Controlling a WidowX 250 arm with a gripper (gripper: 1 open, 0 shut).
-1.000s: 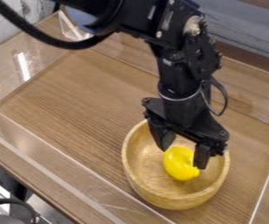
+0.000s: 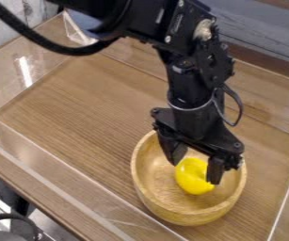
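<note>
The black arm comes down from the top to its gripper [image 2: 193, 160], which stands open inside a light wooden-coloured bowl [image 2: 169, 205]. A yellow object [image 2: 195, 183] lies in the bowl between and below the two fingers; whether the fingers touch it is hard to tell.
The wooden table [image 2: 72, 132] is largely clear left of the bowl, with some room at the right. Clear strips run along its edges, and dark cables [image 2: 8, 218] lie beyond the lower left edge.
The gripper and arm have shifted very slightly; otherwise the scene looks the same.
</note>
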